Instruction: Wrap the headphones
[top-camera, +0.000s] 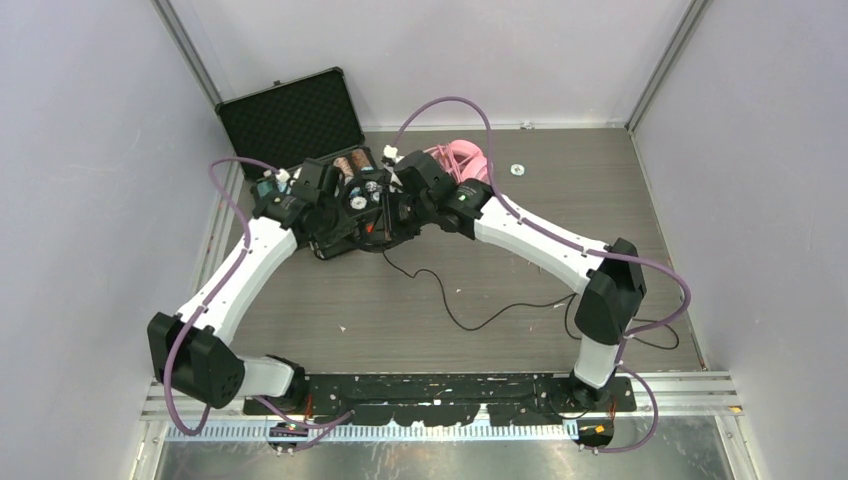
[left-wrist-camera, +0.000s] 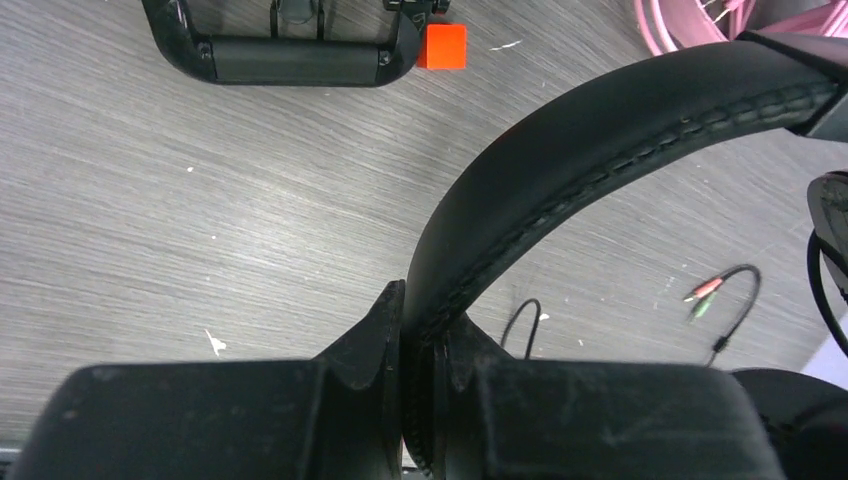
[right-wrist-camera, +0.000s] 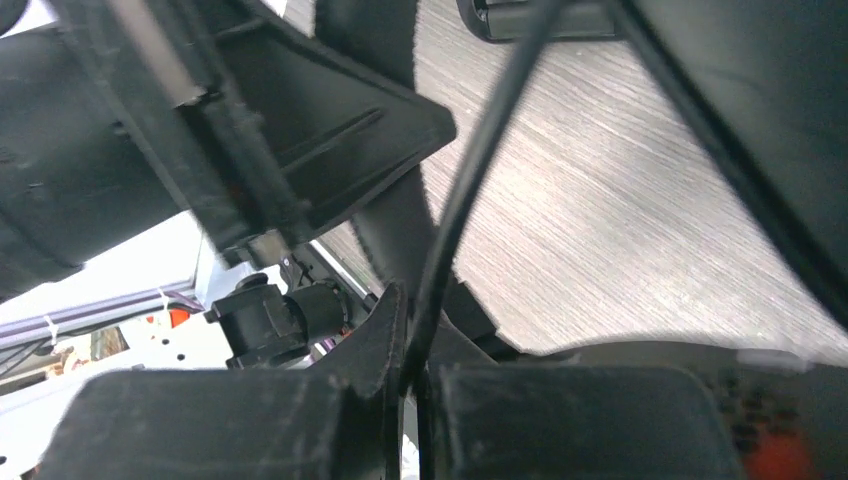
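The black headphones (top-camera: 372, 240) hang in front of the open case, largely hidden between my two arms in the top view. In the left wrist view, my left gripper is shut on their padded headband (left-wrist-camera: 540, 150), which curves up to the right. My right gripper is shut on a thin black cable (right-wrist-camera: 470, 180) close to the headphones, blurred in the right wrist view. The rest of the cable (top-camera: 478, 327) trails across the table to the right. Its pink and green plugs (left-wrist-camera: 708, 290) lie on the table.
Behind my arms stands an open black case (top-camera: 290, 120) holding small items; its handle (left-wrist-camera: 300, 62) faces the front. An orange block (left-wrist-camera: 443, 46) sits beside that handle. Pink headphones (top-camera: 466, 158) and a white disc (top-camera: 517, 170) lie at the back. The front table is clear except for the black cable and a few small scraps.
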